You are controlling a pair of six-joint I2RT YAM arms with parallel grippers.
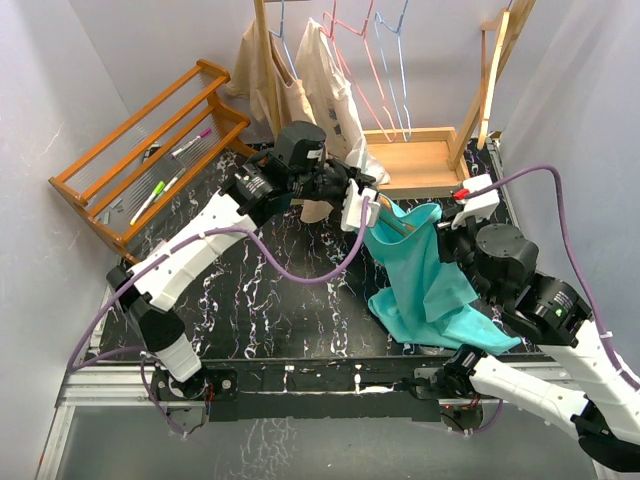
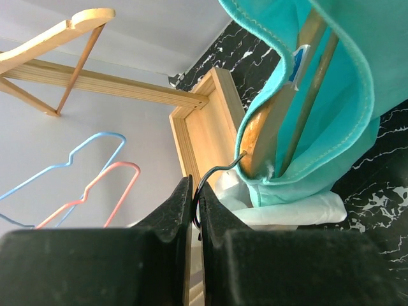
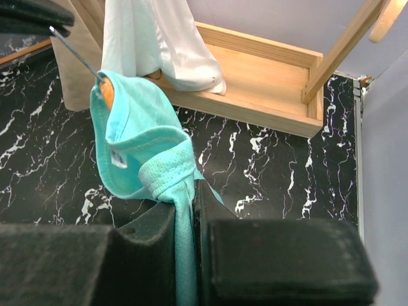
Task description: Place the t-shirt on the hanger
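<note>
The turquoise t shirt point(image 1: 430, 300) hangs between the arms, its lower part spread near the front edge. A wooden hanger point(image 2: 261, 127) is inside its opening, its metal hook point(image 2: 217, 169) leading into my left gripper, which is shut on the hook. My right gripper is shut on a bunched part of the shirt, which folds round the hanger's orange wood point(image 3: 108, 95). The left gripper's body hides some of the hanger in the top view.
A wooden rack with an open tray point(image 1: 418, 160) stands at the back, carrying pale garments point(image 1: 330, 90) and empty pink and blue hangers. A slatted wooden rack point(image 1: 110, 190) with pens sits at the left. Dark marble table shows between.
</note>
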